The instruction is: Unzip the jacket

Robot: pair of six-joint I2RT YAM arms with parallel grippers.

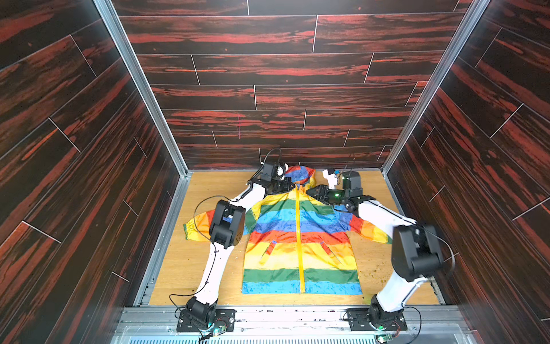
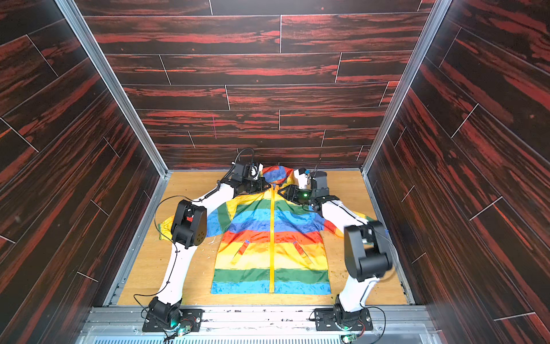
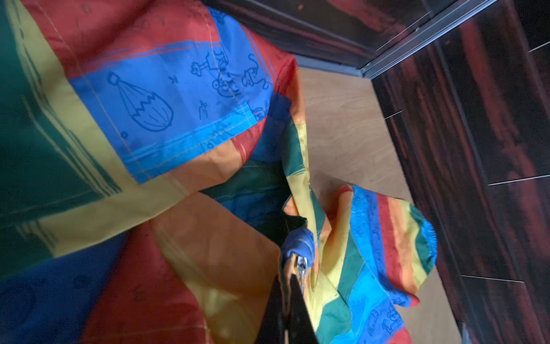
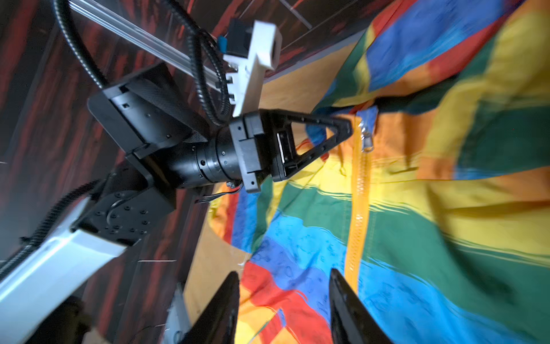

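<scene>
The rainbow-striped jacket point(image 1: 269, 275) lies flat, hood at the back, its yellow zipper strip point(image 2: 272, 240) running down the middle. My left gripper is shut at the collar, on the top edge of the zipper placket beside the blue tab point(image 3: 298, 243). The silver zipper pull point(image 4: 366, 140) hangs just beside it. My right gripper stands open, with nothing between its fingers, just right of the collar in both top views, facing the left gripper.
Wooden table point(image 1: 172, 269) shows around the jacket. Dark panelled walls stand close at the back and both sides. Both sleeves spread out under or beside the arms.
</scene>
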